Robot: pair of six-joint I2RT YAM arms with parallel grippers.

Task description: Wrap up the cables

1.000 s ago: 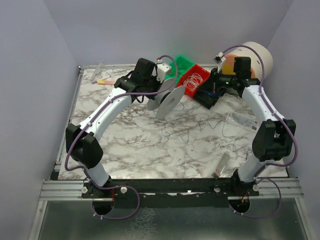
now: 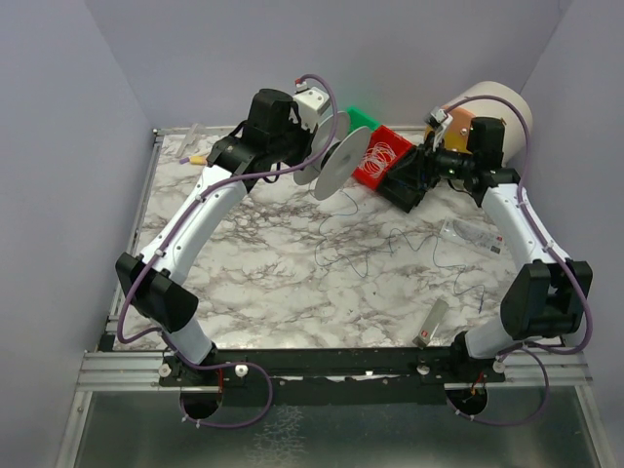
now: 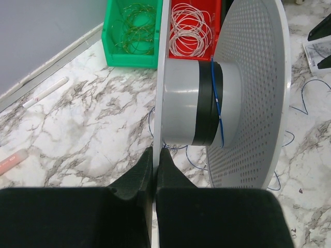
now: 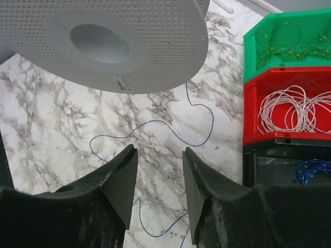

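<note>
A grey reel with perforated flanges hangs above the table, my left gripper shut on the thin rim of its near flange [image 3: 162,85]. Round the reel's black-banded hub [image 3: 207,103] runs a strand of blue cable [image 3: 217,101]. A long blue cable [image 4: 155,121] lies in loose curves on the marble below. My right gripper is partly open, its fingers [image 4: 128,163] apart with nothing held between them. It hovers near the black bin [image 2: 402,192], where a coil of blue cable [image 4: 313,170] lies.
A red bin [image 2: 378,156] with white cable and a green bin [image 3: 132,59] with thin greenish cable stand at the back. A large white roll [image 2: 502,102] is behind the right arm. Clear packets [image 2: 473,236] lie at the right; the front left is clear.
My left gripper has carried the reel up and toward the back, and the reel is turned more. The right arm has swung outward to the right, its gripper shifting slightly.
</note>
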